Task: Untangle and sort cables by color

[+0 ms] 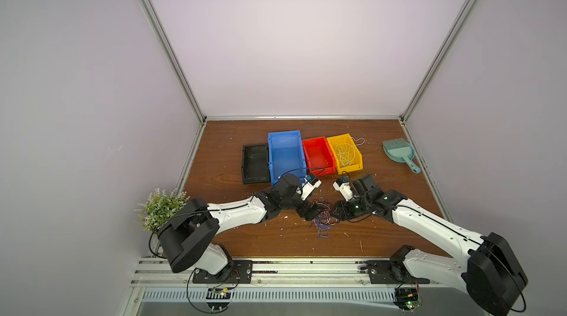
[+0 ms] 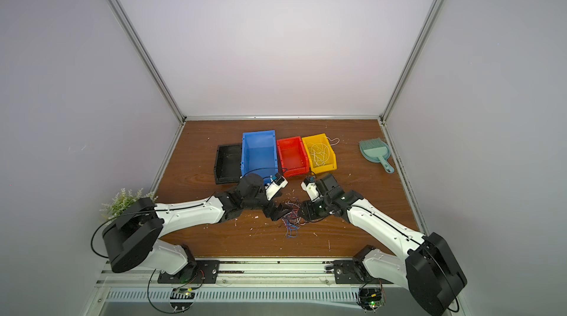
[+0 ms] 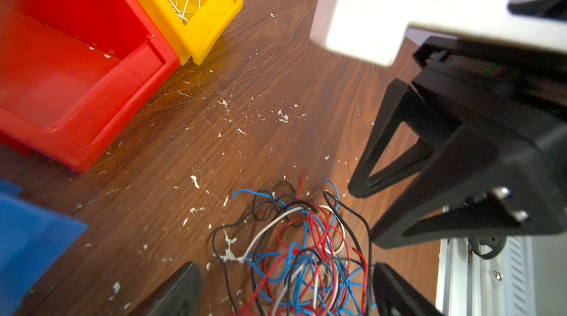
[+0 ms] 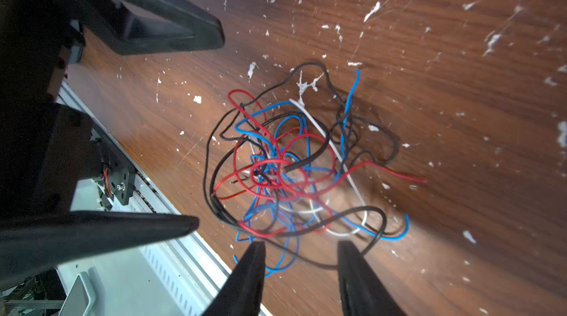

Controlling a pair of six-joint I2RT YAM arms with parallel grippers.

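Note:
A tangle of red, blue, black and white cables (image 4: 283,180) lies on the table at front centre, between my two grippers. My left gripper is open just beside the heap, its fingertips at the bottom edge of its wrist view. My right gripper hangs over the same cables, fingertips apart, with no cable clearly held. The yellow bin (image 1: 353,164) holds white cables. The red bin (image 1: 323,168), blue bin (image 1: 286,144) and black bin (image 1: 255,162) stand behind the heap, with no cables clearly visible inside.
A dustpan (image 1: 398,150) lies at the back right, a plant (image 1: 162,206) at the left. White scraps are scattered over the table. Both arms crowd the centre closely; table at left of the bins is clear.

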